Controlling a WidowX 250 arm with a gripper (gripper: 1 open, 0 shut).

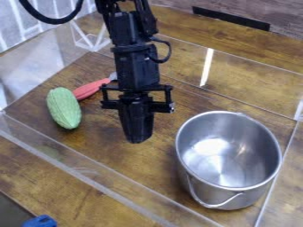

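Observation:
My black gripper (138,126) is shut over the middle of the wooden table, left of a steel pot (228,155), with nothing visible between its fingers. A pale green corn-like vegetable (64,109) lies to the left of the gripper. A red-handled utensil (90,89) lies behind it, partly hidden by the arm.
The wooden table (95,164) is clear in front of the gripper and at the back right. Clear panel edges run along the left and right. A blue object (39,221) sits at the bottom left corner.

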